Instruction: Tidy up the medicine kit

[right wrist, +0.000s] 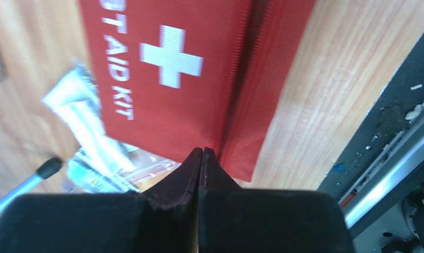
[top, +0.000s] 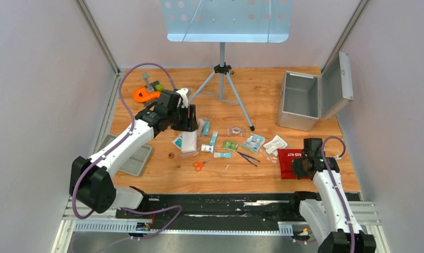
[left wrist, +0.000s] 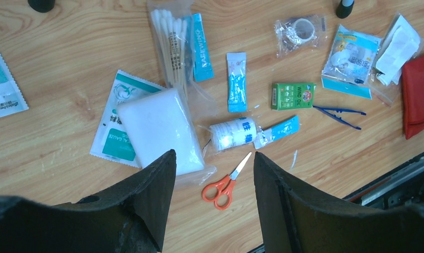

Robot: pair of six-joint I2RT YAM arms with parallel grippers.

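The red first aid kit bag lies flat near the table's front right, an open zip slit running along one side. My right gripper is shut with nothing between its fingers; the tips are at the bag's near end, by the zip, and the bag is outside them. On the left, my open left gripper hovers over the supplies: a white gauze pack, cotton swabs, a bandage roll, orange scissors, a green box and blue tweezers.
At the back right stands a grey metal box with its lid swung open. A tripod stand is at the back centre. A grey tray sits left. Bare wood shows along the front middle.
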